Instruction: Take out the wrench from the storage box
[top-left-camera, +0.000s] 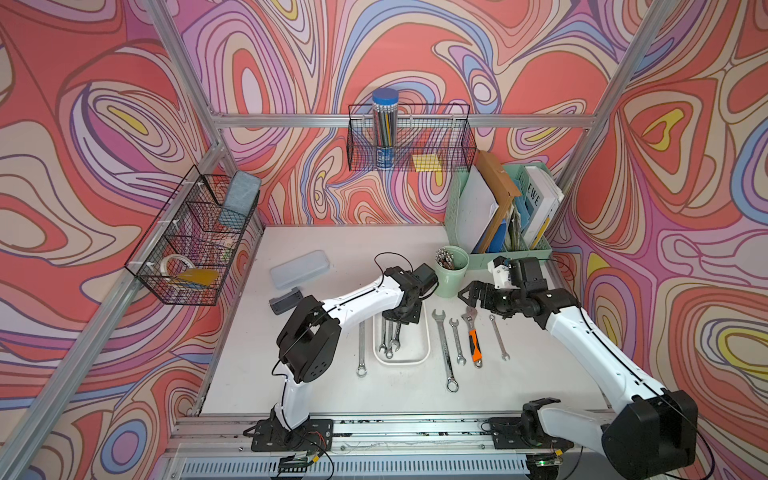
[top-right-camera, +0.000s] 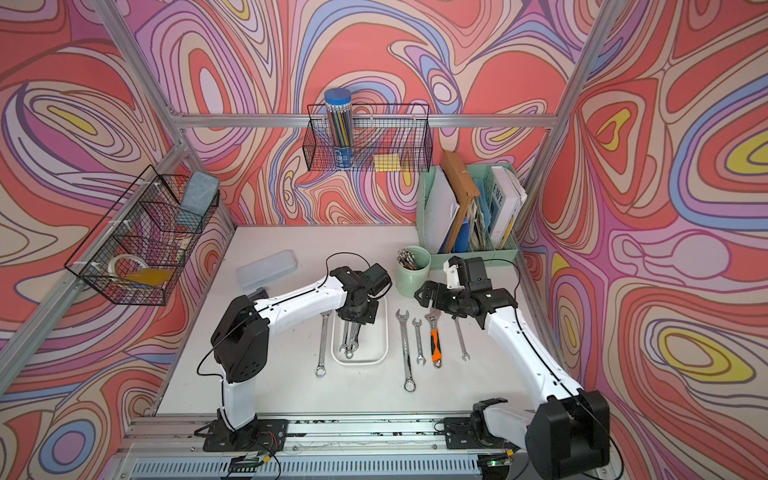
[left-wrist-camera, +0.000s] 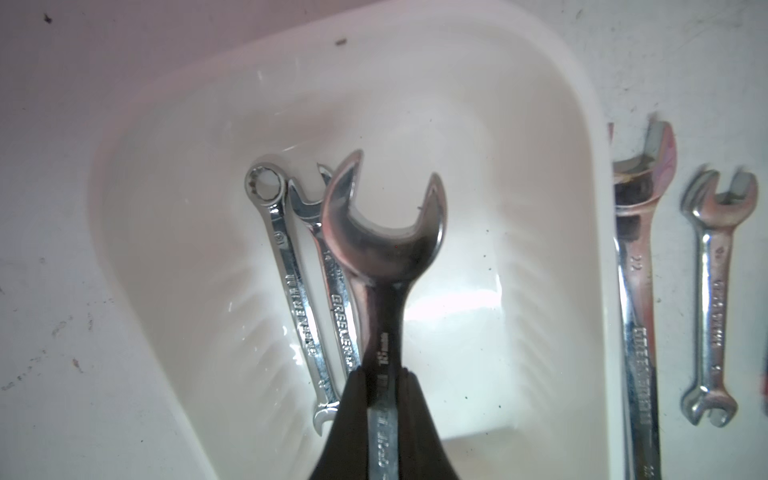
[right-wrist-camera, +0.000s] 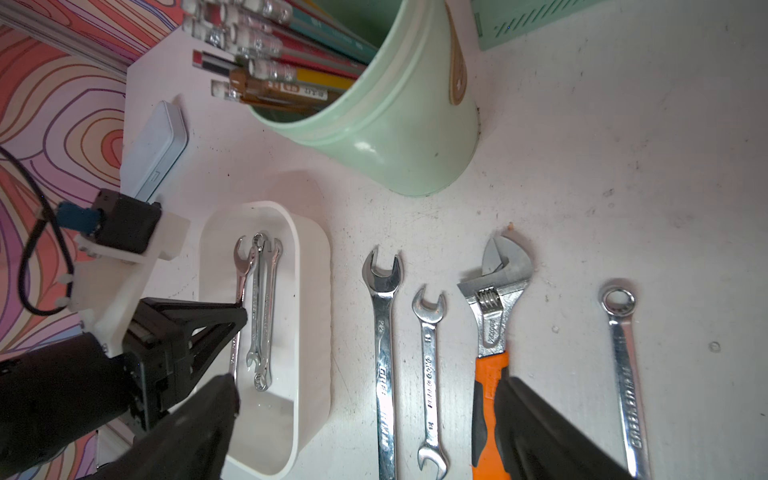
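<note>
A white storage box stands mid-table with several silver wrenches inside. My left gripper reaches into it, its fingers closed in on both sides of the handle of an open-ended wrench. That wrench looks larger and nearer the camera than the two beside it, a ring-headed wrench and another open-ended wrench. In the right wrist view, the same wrench crosses the left fingertips, close to the box's left wall. My right gripper is open and empty above the table, right of the box.
Right of the box lie a long wrench, a short wrench, an orange-handled adjustable wrench and a thin wrench. Left of it is another wrench. A green pencil cup stands behind. The front-left table is clear.
</note>
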